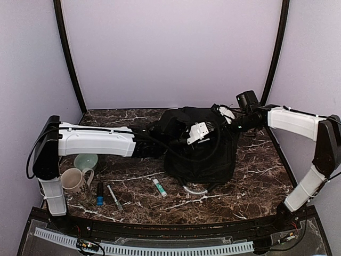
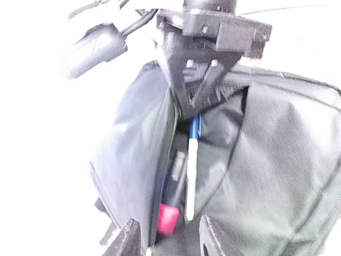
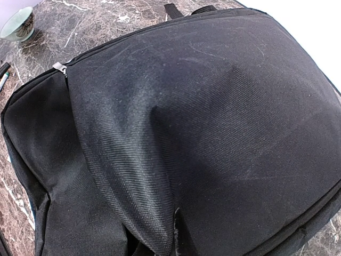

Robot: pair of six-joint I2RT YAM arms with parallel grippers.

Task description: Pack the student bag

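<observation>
The black bag (image 1: 197, 168) lies with its mouth open toward my left arm. Inside it, in the left wrist view, are a white marker with a blue cap (image 2: 192, 160), a dark item with a pale label (image 2: 179, 166) and a pink item (image 2: 168, 218). My left gripper is open above the mouth, nothing held between its fingers. At the mouth's rim, my right gripper is shut on the bag's fabric; in the right wrist view its fingers (image 3: 177, 229) barely show at the lower edge.
A green-and-white tube (image 1: 160, 188) lies in front of the bag. Farther left are a pen (image 1: 114, 198), a dark marker with a blue end (image 1: 99, 193), a mug (image 1: 73, 182) and a green bowl (image 1: 86, 161). Bare table shows at front right.
</observation>
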